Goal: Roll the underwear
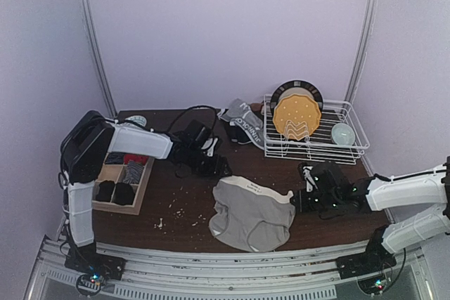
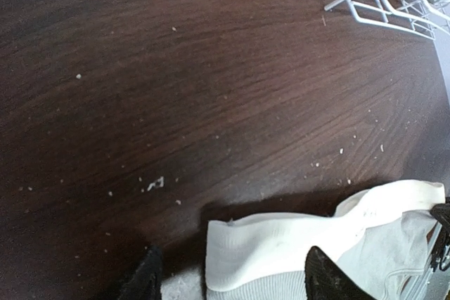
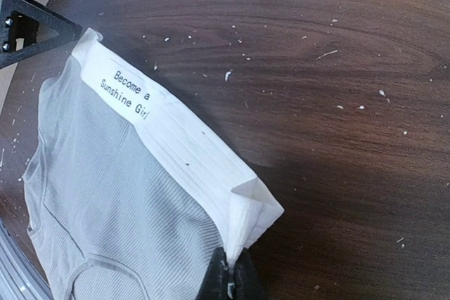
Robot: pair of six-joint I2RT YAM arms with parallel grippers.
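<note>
Grey underwear [image 1: 251,217] with a white waistband [image 3: 169,124] lies spread on the dark table, its band on the far side. My right gripper is shut on the band's right corner, which is bunched into a fold. At the band's left corner my left gripper stands open, its fingers apart, with the band's end [image 2: 232,254] showing between and just beyond them. Whether the fingers touch the cloth is unclear.
A wooden box [image 1: 141,194] with dark rolled items sits at the left, partly under the left arm. Behind are dark and grey garments [image 1: 244,124] and a white dish rack [image 1: 309,152] with plates. Table between box and underwear is clear except for small scraps.
</note>
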